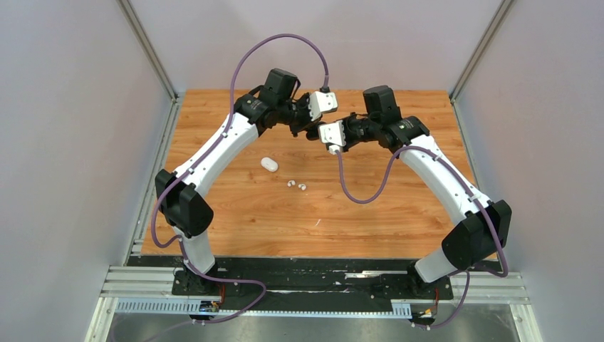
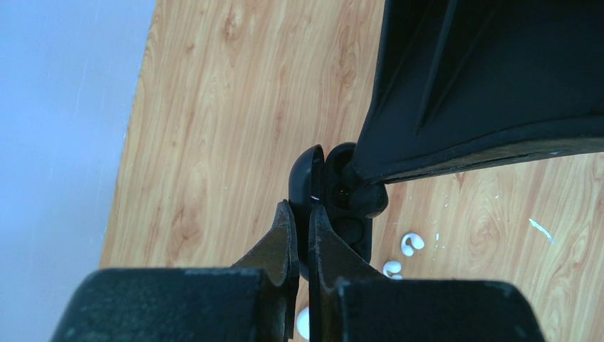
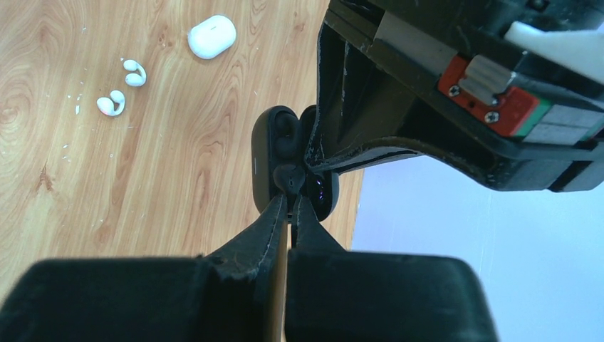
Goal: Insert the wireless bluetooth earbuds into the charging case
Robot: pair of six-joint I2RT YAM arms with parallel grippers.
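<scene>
The black charging case (image 2: 360, 246) is in the air with its lid raised, and round wells show inside. My left gripper is shut on one thin black side of it. In the right wrist view, the case (image 3: 265, 153) stands upright beyond my right gripper, which is shut. A rounded black piece (image 3: 288, 177), apparently an earbud, sits right at the right fingertips over the case. Whether it is pinched or only touched cannot be made out. That same piece (image 2: 372, 201) bulges past the case edge in the left wrist view. The right hand hides part of the wells.
A white closed case (image 1: 269, 164) and a pair of white earbuds (image 1: 296, 185) lie on the wooden table (image 1: 342, 231). The two hands are very close together above the back of the table. Its front half is clear.
</scene>
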